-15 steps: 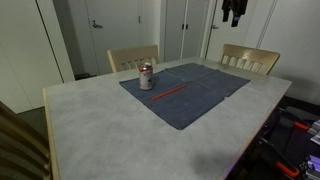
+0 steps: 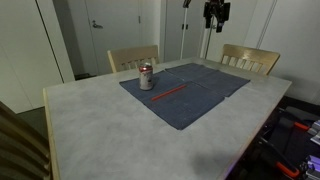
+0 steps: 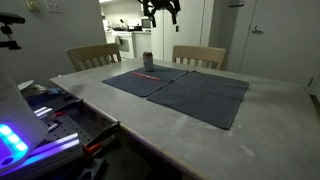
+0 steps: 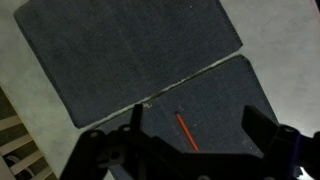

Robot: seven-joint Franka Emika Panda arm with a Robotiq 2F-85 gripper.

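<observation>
A thin red stick [image 2: 169, 92] lies on a dark grey-blue cloth [image 2: 195, 110] spread over the table; it also shows as a red stick [image 4: 186, 131] between my fingers in the wrist view, far below them. Behind it stands a can [image 2: 146, 77], silver and reddish, upright near the cloth's back edge. High over the table, my gripper [image 3: 163, 23] is open and empty. From the wrist, its black fingers [image 4: 260, 128] are spread wide apart and touch nothing.
A second dark cloth [image 3: 205, 97] lies beside the first, with a narrow gap between them. Wooden chairs [image 3: 199, 55] stand around the table. The pale tabletop [image 2: 95, 125] is bare on the left in exterior view 1.
In exterior view 1 my gripper has moved leftward, staying high above the table. The stick, can and cloths have not moved.
</observation>
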